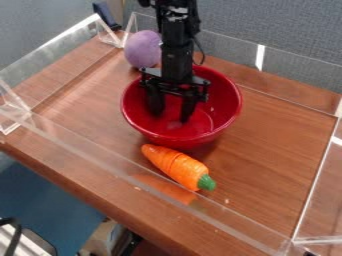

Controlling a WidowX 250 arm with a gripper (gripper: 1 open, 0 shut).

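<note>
My black gripper (pixel 174 96) reaches down from the top of the camera view into a red bowl (pixel 214 120), its fingers inside the bowl; whether they are open or shut, or hold anything, is hard to tell. An orange carrot (pixel 175 164) with a green top lies on the wooden table in front of the bowl. A purple round object (pixel 142 47) sits behind the bowl on the left, beside the arm.
Clear walls border the wooden table (pixel 267 170) on several sides. Bare wood shows to the left and right of the bowl.
</note>
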